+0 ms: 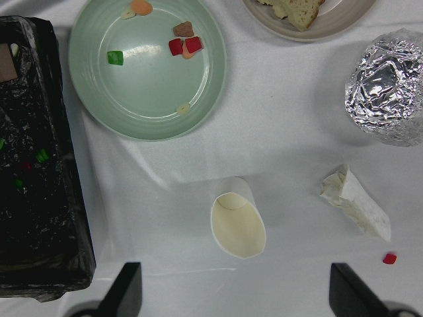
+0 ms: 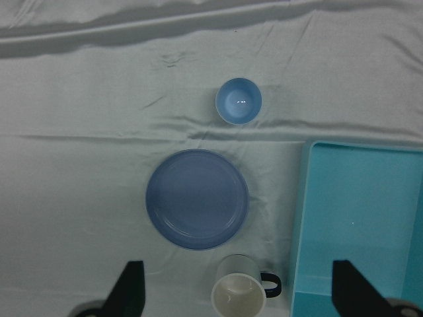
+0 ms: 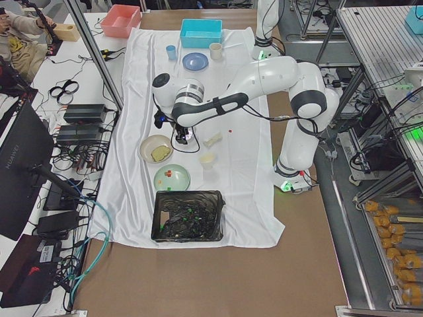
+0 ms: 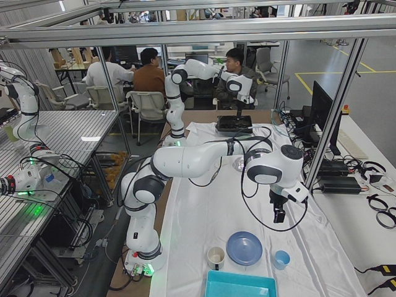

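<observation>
My left gripper is open above the cloth, nothing between its fingers. Below it are a cream cup (image 1: 238,231), a folded wrap (image 1: 357,205), a foil ball (image 1: 386,86), a green plate (image 1: 145,86) with small coloured pieces and a beige plate (image 1: 310,33) with bread. My right gripper is open over a blue plate (image 2: 197,205), a small blue cup (image 2: 238,100) and a white mug (image 2: 234,297) with a dark handle.
A black-lined bin (image 1: 39,231) stands beside the green plate. A turquoise tray (image 2: 357,211) is at the other end beside the mug. A small red piece (image 1: 389,258) lies on the cloth. The cloth between the two groups is mostly clear.
</observation>
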